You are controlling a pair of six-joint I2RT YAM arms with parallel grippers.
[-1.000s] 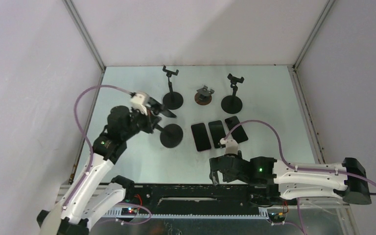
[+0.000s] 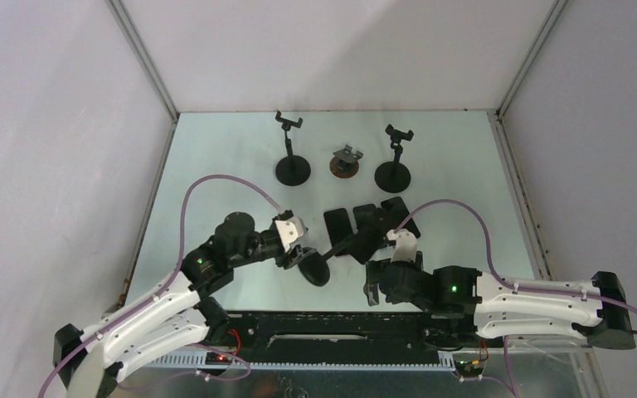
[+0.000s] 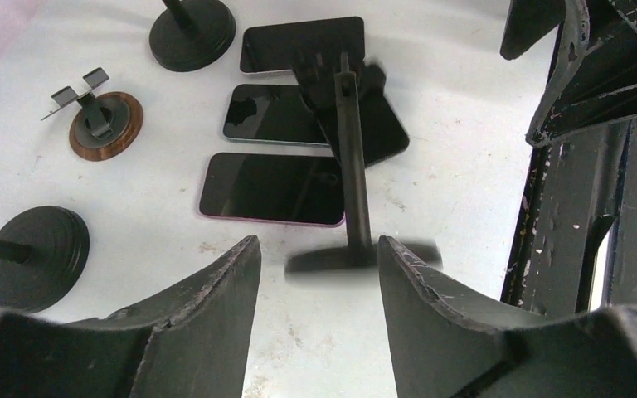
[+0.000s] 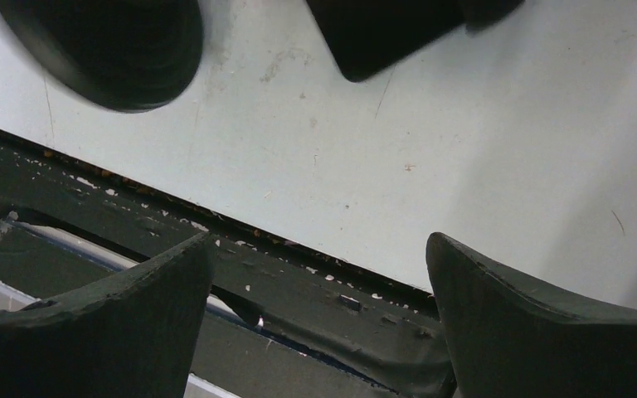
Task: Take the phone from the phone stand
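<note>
A black phone stand is tipped over towards the right in the top view. Its round base (image 2: 314, 268) is raised on edge and its pole (image 2: 338, 248) points at the row of phones. At the head end, a dark phone-like slab (image 3: 379, 133) overlaps the phones on the table; blur hides whether the clamp still grips it. My left gripper is open, with the stand's blurred base beyond its fingertips and nothing held. Near the table's front edge, my right gripper also stands open and empty, to the right of the stand.
Three phones lie flat: a near-left one (image 2: 340, 231), a middle one (image 3: 269, 112) and a far-right one (image 3: 303, 43). Behind them are a left stand (image 2: 292, 170), a small brown-based holder (image 2: 344, 167) and a right stand (image 2: 392, 177). The table's right side is clear.
The left gripper came down and right from beside the upright stand. Its fingers then opened and let the black phone stand fall beside the row of phones. The stand has shifted forward and right and is now tipped rightward over the phones. The right arm moved slightly right.
</note>
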